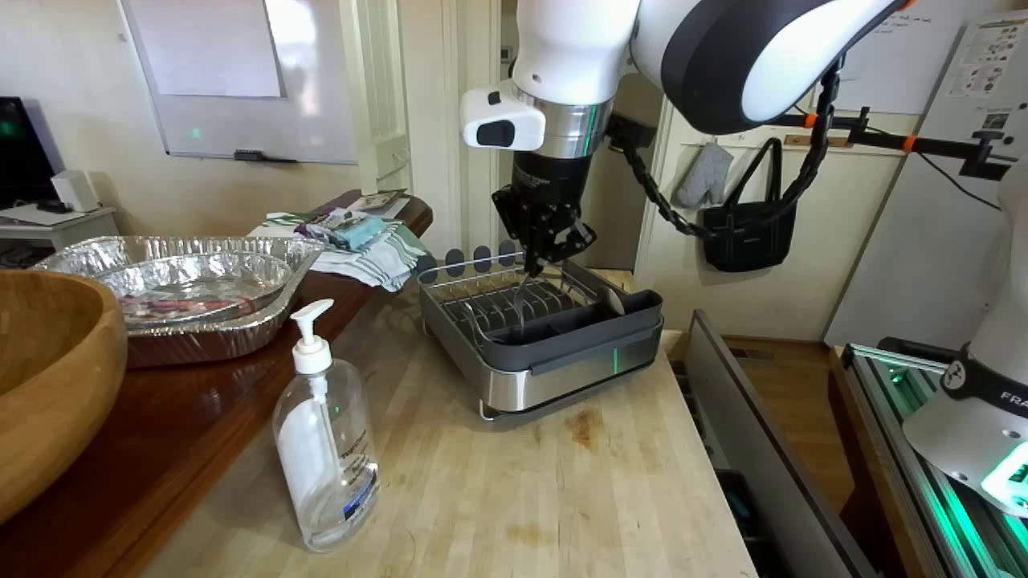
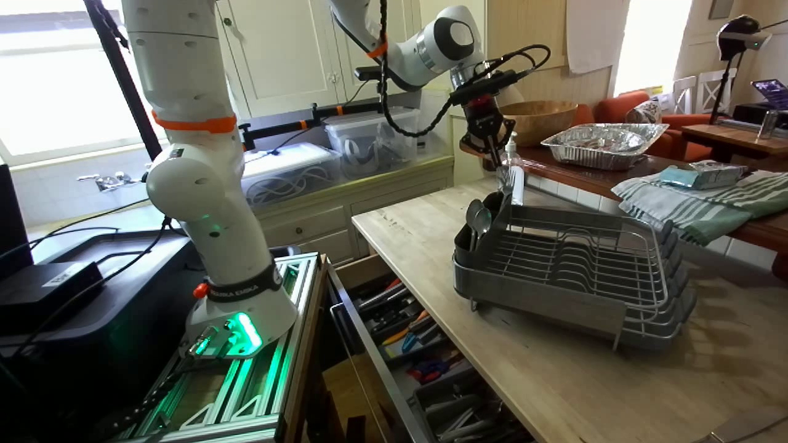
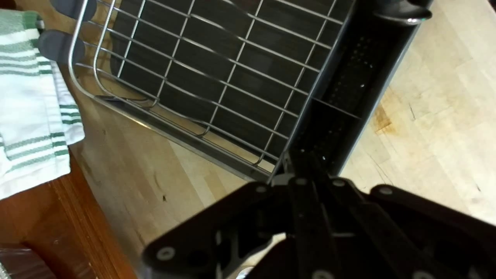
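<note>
A grey dish rack (image 1: 507,388) stands on the wooden counter, with a dark utensil caddy (image 1: 578,332) along one side. In the caddy a silver fork (image 1: 521,307) stands nearly upright, its upper end right at the tips of my gripper (image 1: 535,266). Shut fingers of the gripper reach over the caddy's end in the wrist view, where the fork cannot be made out. Exterior view 2 has the fork (image 2: 506,178) close under the fingertips; whether it is pinched between them I cannot tell. Spoons (image 2: 481,221) lean in the caddy's other end.
A pump bottle (image 1: 328,453) stands on the counter near the rack. An open drawer (image 2: 414,332) of utensils lies below the counter edge. Striped towels (image 1: 371,255), foil trays (image 1: 207,332) and a wooden bowl (image 1: 58,376) rest on the adjoining red-brown surface.
</note>
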